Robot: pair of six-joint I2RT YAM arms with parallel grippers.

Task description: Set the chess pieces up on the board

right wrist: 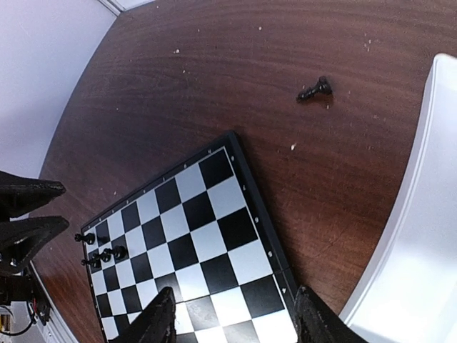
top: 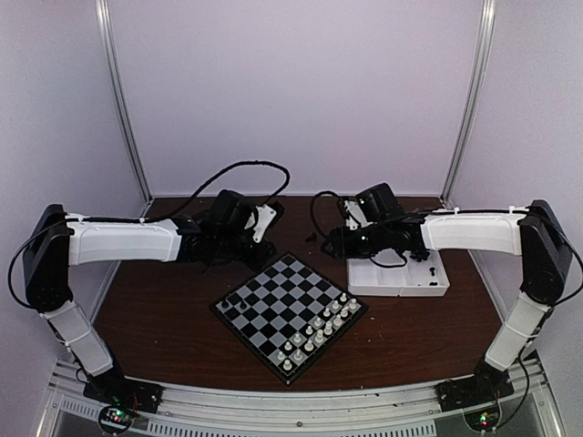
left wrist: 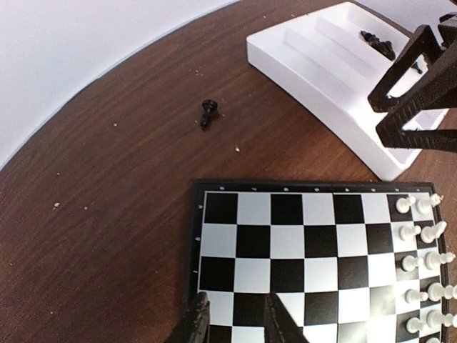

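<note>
The chessboard (top: 289, 309) has white pieces (left wrist: 432, 261) lined along one side and a few black pieces (right wrist: 107, 255) at the opposite edge. One black piece (left wrist: 207, 114) lies on its side on the wood beyond the board. My left gripper hangs above the board's left part, fingers apart, nothing visible between them. My right gripper is over the board near the tray, also open and empty.
The white tray (top: 396, 287) stands right of the board, holding some black pieces (left wrist: 378, 44). Bare table lies left and in front of the board. Walls enclose the back and sides.
</note>
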